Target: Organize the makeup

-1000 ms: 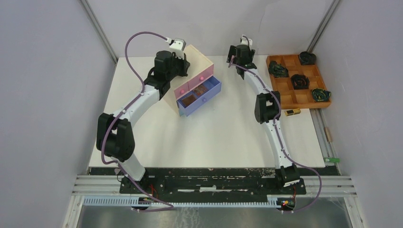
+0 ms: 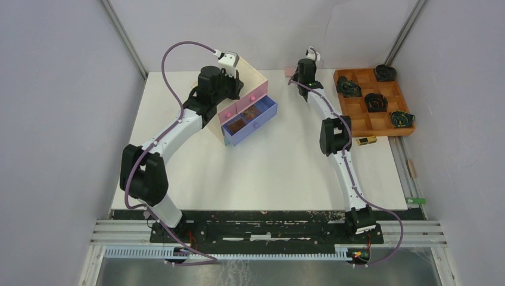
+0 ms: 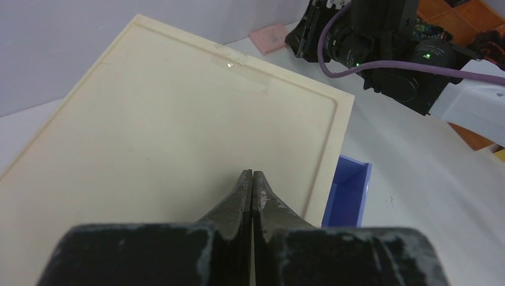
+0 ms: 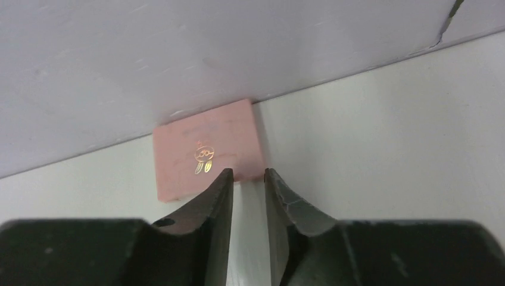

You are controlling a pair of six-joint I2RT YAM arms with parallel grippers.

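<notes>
A pink flat item with a small printed emblem [image 4: 208, 146] lies against the back wall; my right gripper has its fingertips at its near edge, slightly apart, the item resting beyond them. My left gripper is shut over the cream top of the drawer cabinet [image 3: 167, 113]; whether anything is between its fingers is hidden. The cabinet has pink drawers [image 2: 252, 95] and an open blue drawer [image 2: 250, 131] holding brown items.
A wooden compartment tray [image 2: 378, 124] with several dark bundles stands at the right. A small yellow item [image 2: 367, 140] lies below it. The middle and front of the table are clear.
My right gripper has narrowed and shifted slightly right, uncovering the pink item in the top view. The left gripper has moved slightly right and toward the front.
</notes>
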